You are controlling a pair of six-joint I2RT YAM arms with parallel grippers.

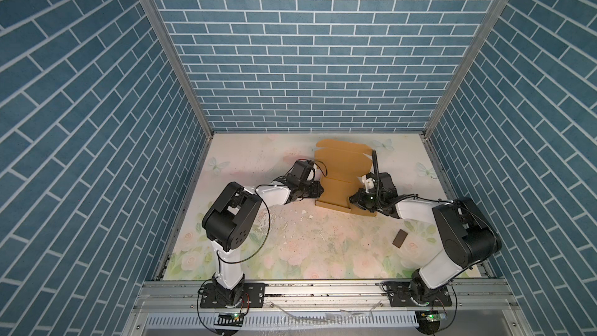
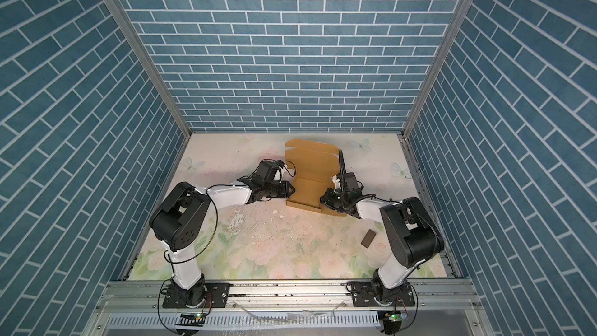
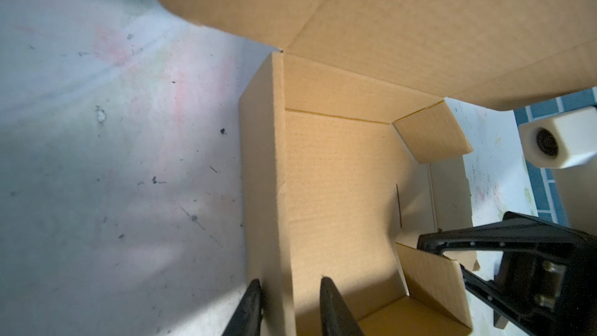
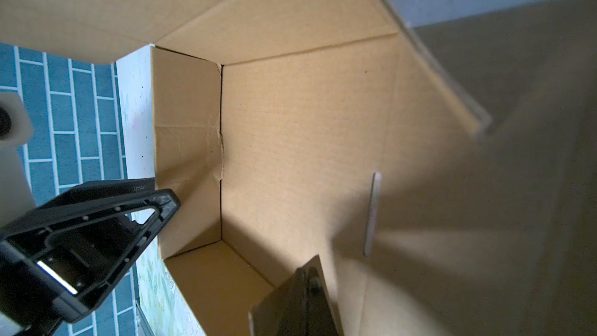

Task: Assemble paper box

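The brown cardboard box (image 1: 339, 188) has its back panel and lid raised, and its left wall (image 3: 264, 180) and low front wall (image 1: 333, 206) standing. My left gripper is shut on that left wall, one finger on each side. On the right, the slotted side panel (image 4: 497, 211) lies spread out flat. The back right flap (image 3: 433, 130) and front right flap (image 3: 435, 280) angle up from the corners. My right gripper is shut, its tips at the front right flap; nothing shows between its fingers.
A small dark brown block (image 1: 400, 238) lies on the table at the right front. White scraps (image 1: 304, 212) are scattered before the left gripper. The table's front middle is otherwise clear, and brick-patterned walls enclose the area.
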